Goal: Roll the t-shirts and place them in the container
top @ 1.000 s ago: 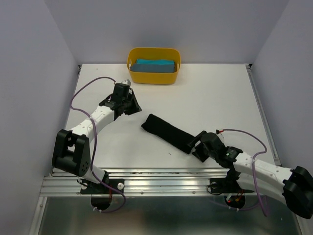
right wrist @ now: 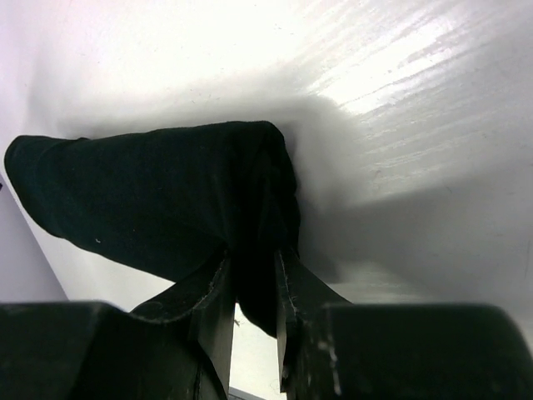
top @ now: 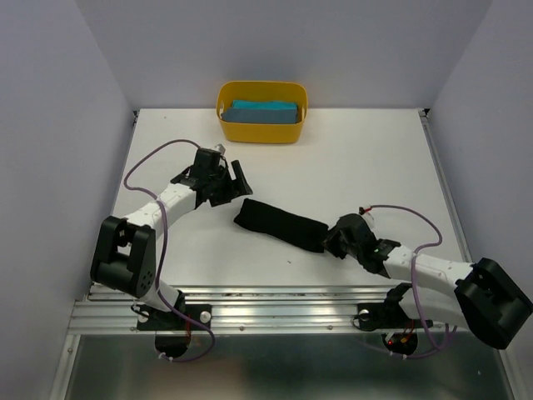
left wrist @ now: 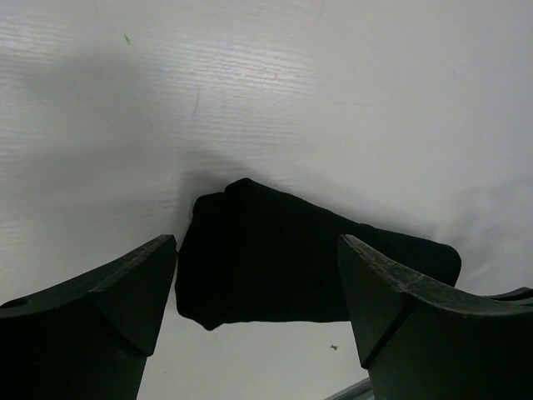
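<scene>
A black t-shirt, rolled or folded into a long bundle [top: 283,222], lies slantwise across the white table. My right gripper [top: 330,243] is shut on its right end; in the right wrist view the cloth [right wrist: 258,208] runs between the fingers. My left gripper [top: 243,177] stands open just above and beside the bundle's left end, nothing between its fingers. Seen from the left wrist, the black cloth [left wrist: 275,258] lies beyond and below the spread fingers [left wrist: 137,287].
A yellow bin [top: 263,132] with blue and grey-blue folded items [top: 265,115] stands at the table's back edge. The table [top: 366,158] is bare at the back right and left. A metal rail [top: 275,297] runs along the front edge.
The right gripper has closed on the bundle's right end and moved toward the back and slightly left. The bundle's left end has shifted a little left and down. The left gripper has opened and turned slightly.
</scene>
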